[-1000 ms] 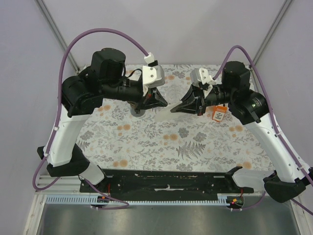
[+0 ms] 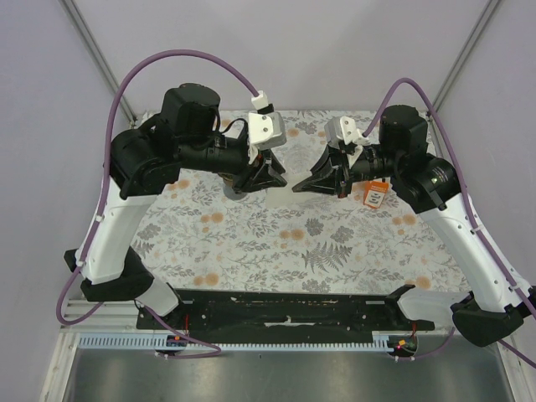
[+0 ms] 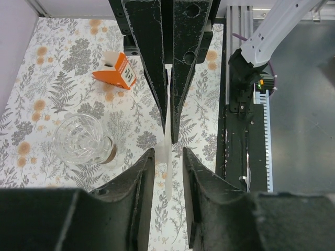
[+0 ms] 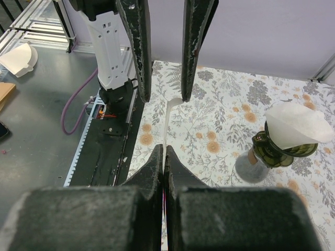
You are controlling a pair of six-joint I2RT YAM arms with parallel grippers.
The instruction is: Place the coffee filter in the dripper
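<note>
A thin white paper filter (image 3: 168, 130) is held edge-on between my grippers. My right gripper is shut on it in the right wrist view. My left gripper is open around it, with the paper between its fingers; in the right wrist view its two fingers stand apart at the paper's far end. The green dripper (image 4: 277, 156) stands on a glass carafe (image 4: 248, 168) with white paper (image 4: 298, 123) in its top; the top view shows it largely hidden under the left arm.
An orange-and-white carton (image 2: 375, 193) lies right of the right gripper. A clear cup (image 3: 81, 138) stands nearby. The front of the patterned board (image 2: 218, 251) is clear.
My left gripper has shifted slightly right, toward my right gripper. The right arm looks still.
</note>
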